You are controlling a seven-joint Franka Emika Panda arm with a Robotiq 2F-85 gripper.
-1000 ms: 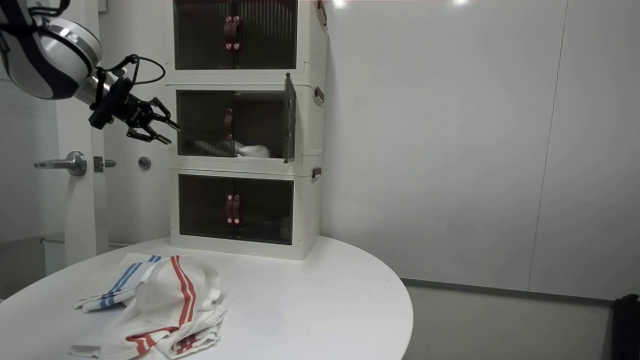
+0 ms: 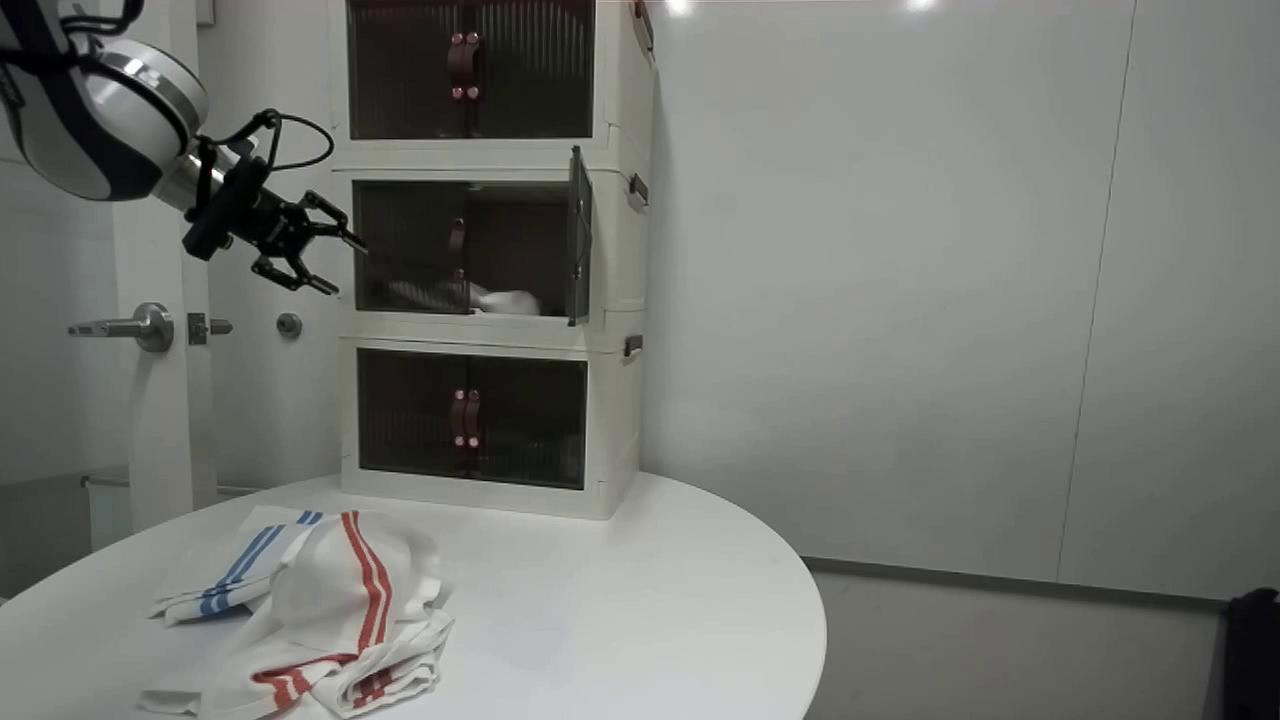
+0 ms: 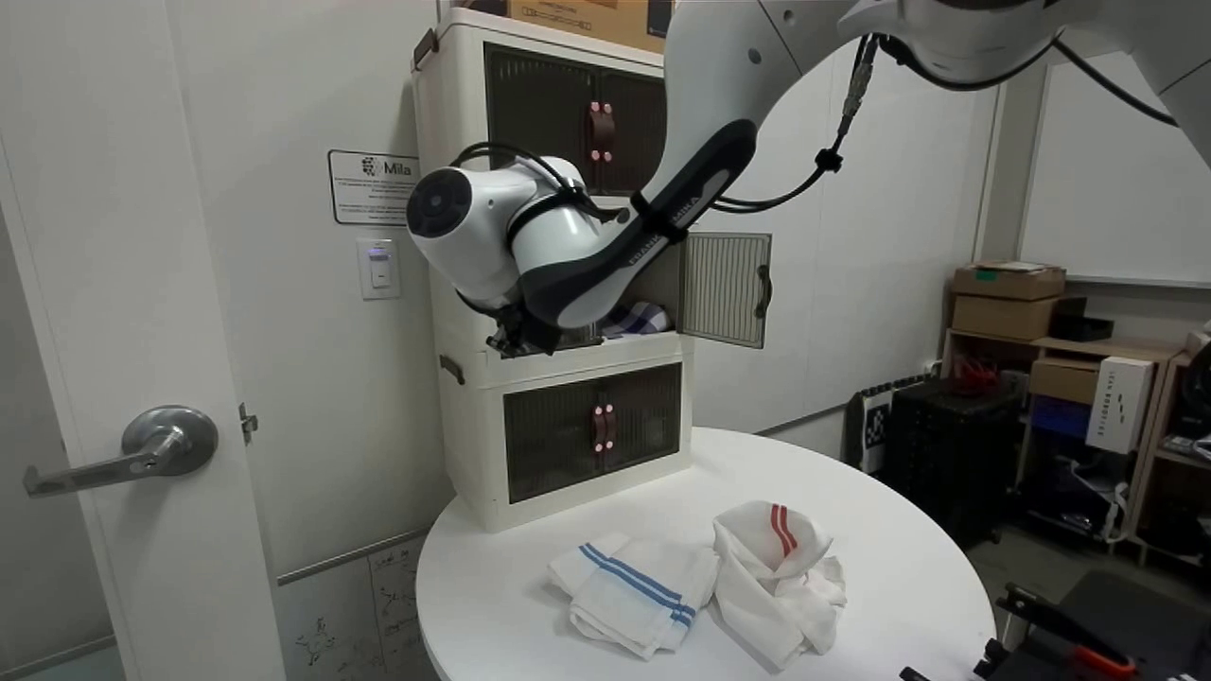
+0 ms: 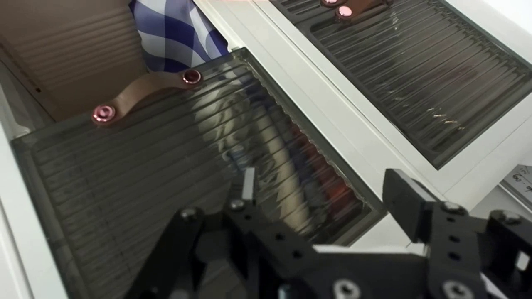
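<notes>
Up at the left of the cabinet, my gripper stands open in front of the middle box, apart from its door. Between the two fingers of the gripper in the wrist view there is nothing, only the shut ribbed door behind them. That door carries a brown strap handle. The other door of the same box is swung out to the right. A blue-and-white checked cloth lies inside. In exterior view 2 the arm hides most of the gripper.
Two white towels, one with blue stripes and one with red stripes, lie on the round table. The table's right side is clear. The bottom box is closed.
The fingers have spread wider apart. The gripper has moved very slightly to the right. Doors and towels have stayed put.
</notes>
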